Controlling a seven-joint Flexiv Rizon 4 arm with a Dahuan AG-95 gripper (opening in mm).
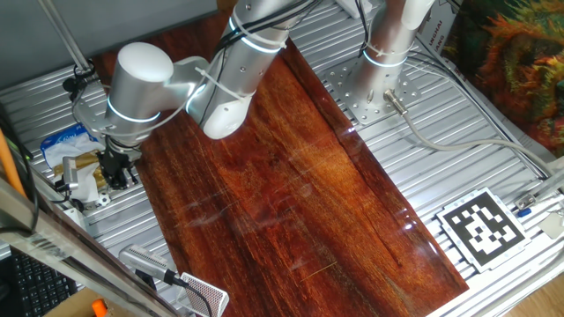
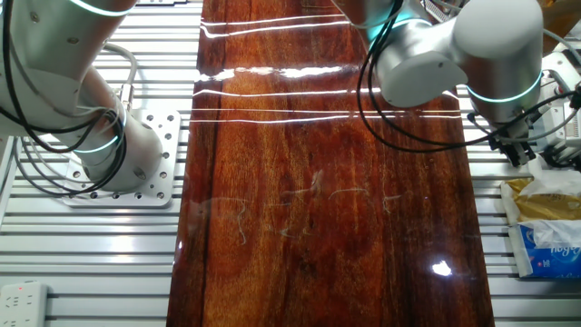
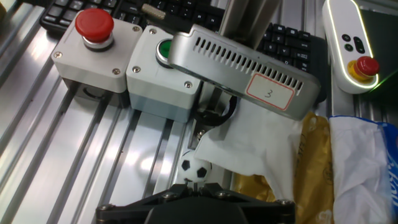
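My gripper shows at the bottom of the wrist view, its black fingers drawn together at the middle; nothing shows between them. Just beyond the fingertips is a small black-and-white football (image 3: 193, 168), and whether they touch it cannot be told. In exterior view 1 the gripper (image 1: 116, 167) hangs off the left edge of the wooden board (image 1: 291, 194), close to a tissue pack (image 1: 70, 145). White tissue (image 3: 255, 140) sticks out of the gold-and-blue packaging right of the ball.
A grey camera (image 3: 242, 71) on a post stands ahead of the gripper, beside a red-button box (image 3: 93, 53) and a green-button box (image 3: 158, 78). A keyboard (image 3: 286, 50) lies behind. The wooden board is bare. A printed marker (image 1: 483, 229) lies at right.
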